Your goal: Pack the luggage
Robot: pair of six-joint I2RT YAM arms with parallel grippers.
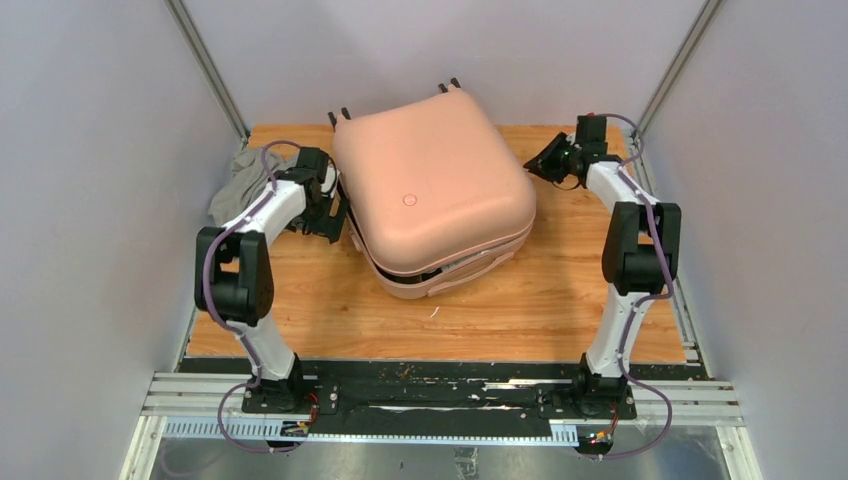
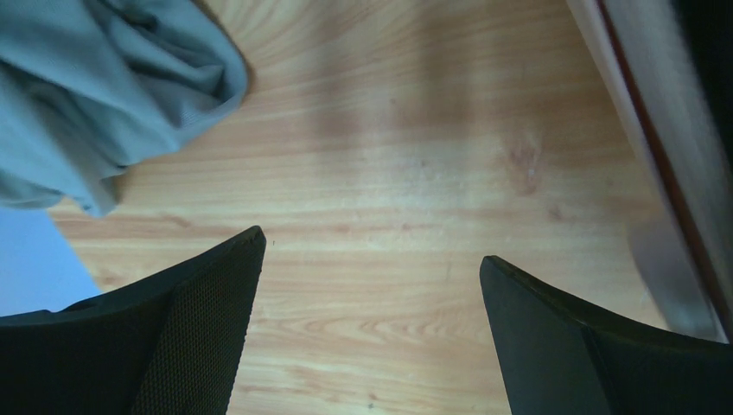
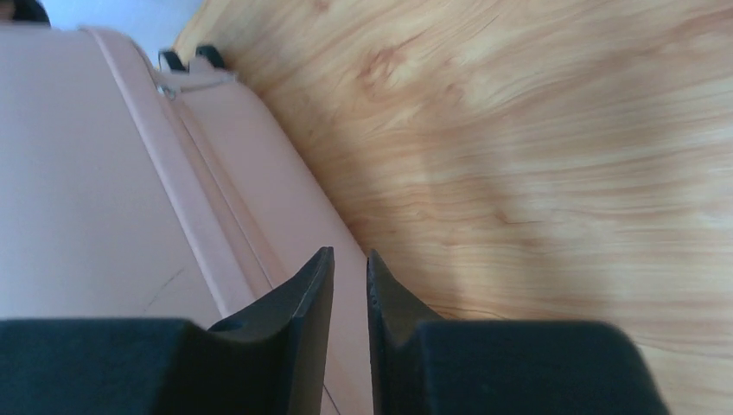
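Observation:
A pink suitcase (image 1: 430, 180) lies in mid-table with its lid down and a dark gap along the front and left edges. My left gripper (image 1: 330, 215) is open beside the suitcase's left edge, empty between its fingers, over bare wood. A grey cloth (image 1: 238, 185) (image 2: 130, 86) lies left of it. My right gripper (image 1: 535, 168) is at the suitcase's back right side, its fingertips close together with a narrow gap and nothing seen between them. In the right wrist view the suitcase's side (image 3: 112, 216) fills the left.
The wooden table (image 1: 560, 300) is clear at the front and right. Pale walls stand at the back and both sides, close to both arms. Suitcase wheels (image 1: 448, 86) point toward the back wall.

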